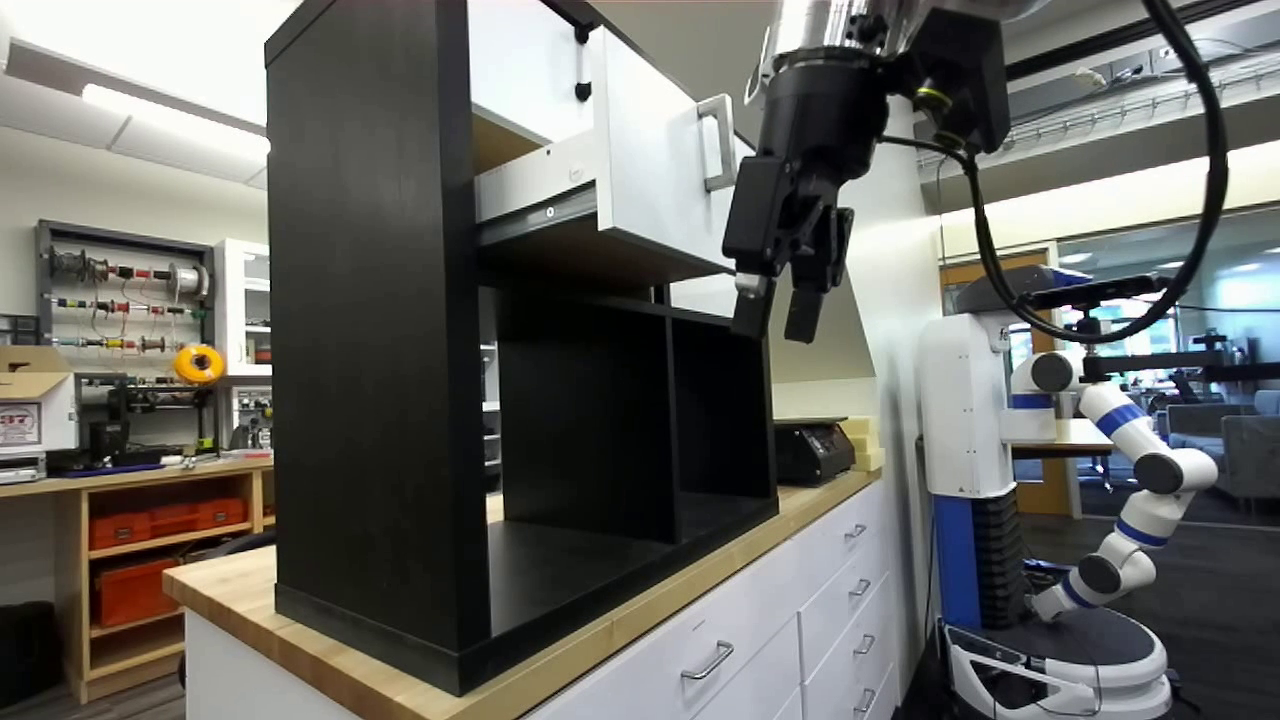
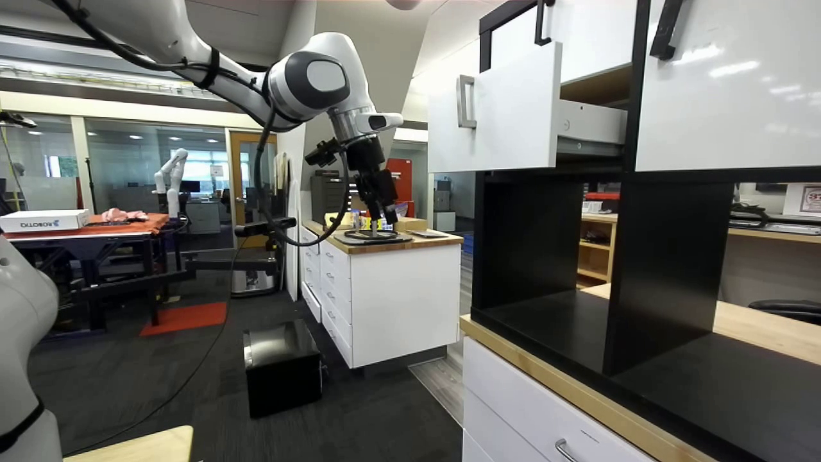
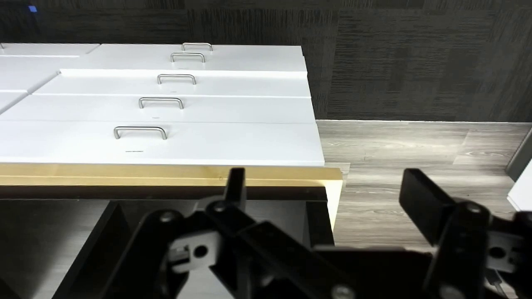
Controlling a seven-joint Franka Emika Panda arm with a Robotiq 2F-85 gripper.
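My gripper stands open in mid-air, with nothing between its fingers. In exterior view 1 it appears to the right of a white drawer that is pulled partly out of a black cabinet. That drawer front and its grey handle show fully in exterior view 2, with the gripper clear of it to the left and lower in the picture. The wrist view has the two dark fingers spread wide, one finger at the right over the floor. The drawer does not show there.
Below the black cabinet runs a wooden countertop over white drawers with metal handles. A dark scale-like device sits on the counter past the cabinet. In exterior view 2 a black box lies on open dark floor.
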